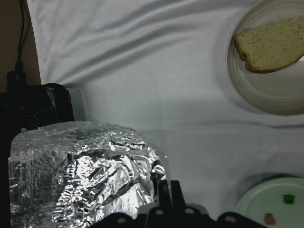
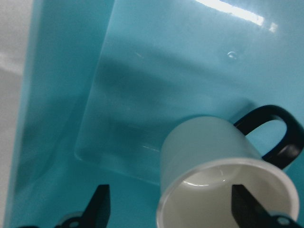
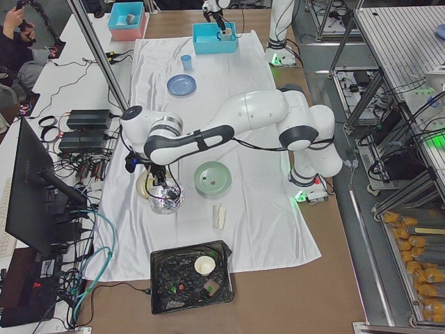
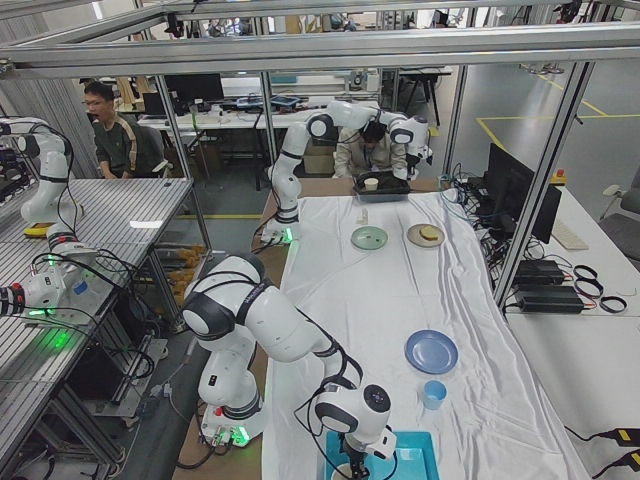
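Note:
My left gripper is over a crinkled silver foil bundle in clear plastic (image 1: 104, 178), which fills the lower left of the left wrist view; its fingers are mostly hidden, so its grip is unclear. A tan plate (image 1: 256, 97) holds a bread slice (image 1: 268, 45). A green plate (image 1: 256, 206) has small green and orange pieces. My right gripper stands open inside the blue bin (image 2: 123, 80), its fingers either side of the near wall of a white mug (image 2: 194, 147) with a black handle, standing upright.
A black lined tray (image 3: 163, 278) with a white bowl (image 3: 204, 265) stands at one end of the cloth. A blue plate (image 4: 431, 355) and blue cup (image 4: 434, 394) are at the other end, near the bin. The cloth's middle is largely clear.

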